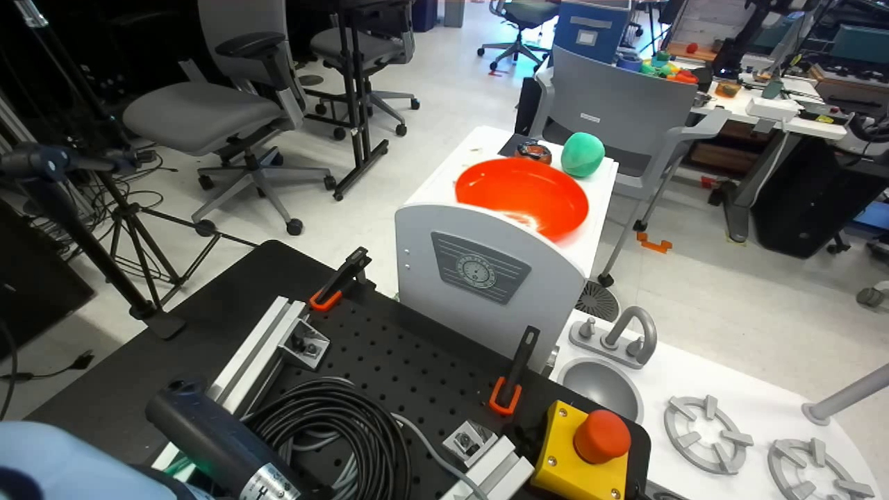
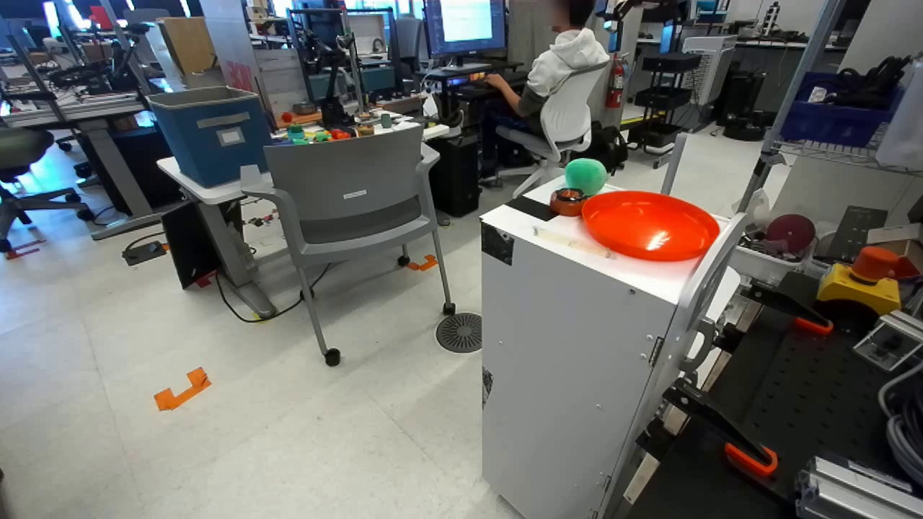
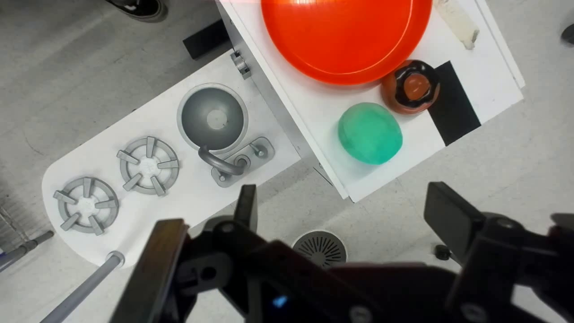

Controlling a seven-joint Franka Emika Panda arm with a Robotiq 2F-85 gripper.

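In the wrist view my gripper stands open, its dark fingers wide apart with only floor showing between them. Ahead of the fingertips, on the white cabinet top (image 3: 328, 137), lies a rounded green object (image 3: 370, 133). Beside it sits a brown ring-shaped thing (image 3: 411, 86) with a dark top, partly over a black patch. A large orange-red plate (image 3: 344, 37) lies next to both, cut off by the frame's upper edge. Exterior view 2 shows the same green object (image 2: 586, 176) behind the brown one and the whole plate (image 2: 649, 226). The gripper is outside both exterior views.
A white play counter holds a grey sink (image 3: 196, 121), a curved faucet (image 3: 220, 162) and two burners. A grey chair (image 2: 346, 190) stands near the cabinet. Clamps, coiled cables (image 1: 333, 433) and a yellow box with a red button (image 1: 583, 454) occupy the black table.
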